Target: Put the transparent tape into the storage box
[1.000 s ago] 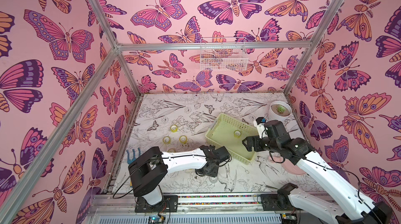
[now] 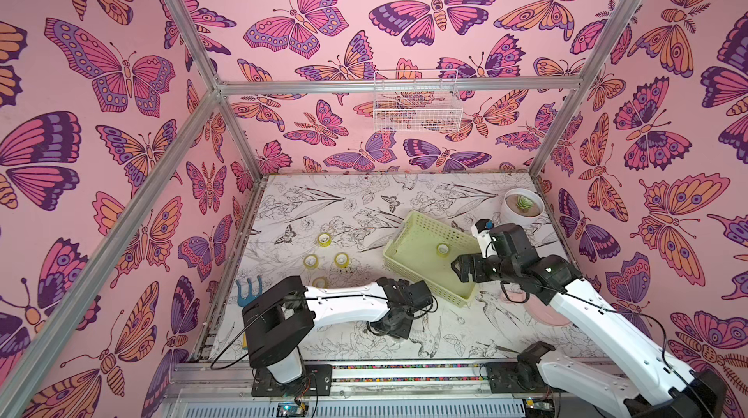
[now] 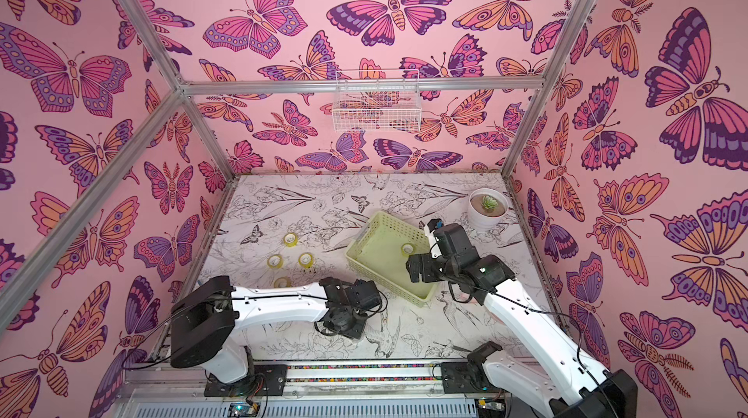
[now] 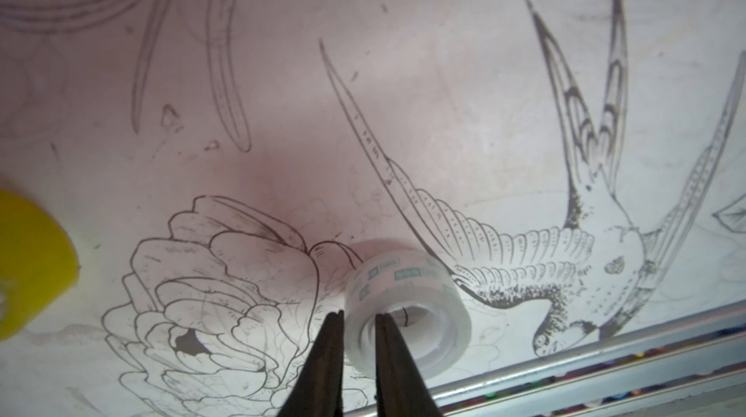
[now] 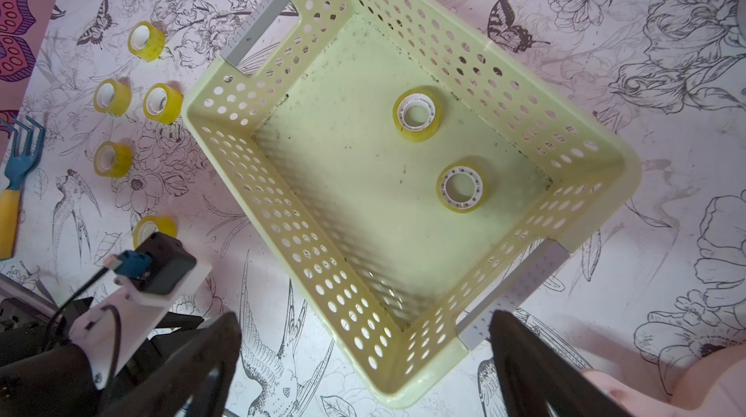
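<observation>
A roll of transparent tape (image 4: pixel 447 285) lies on the table near the front edge. In the left wrist view my left gripper is over it, fingers slightly apart at the left part of its rim; whether they touch it I cannot tell. The pale green storage box (image 5: pixel 365 184) holds two tape rolls. My right gripper hangs over the box's right side, fingers wide apart with nothing between them.
Several yellow tape rolls (image 5: pixel 161 110) lie left of the box. A blue rake (image 5: pixel 23 160) is at the far left, a potted plant (image 2: pixel 523 203) at the back right, a pink object (image 2: pixel 549 313) at the right. The back middle is clear.
My left gripper has moved a little toward the front edge, now lower in the top left view and covering the transparent tape there. The right arm has barely moved.
</observation>
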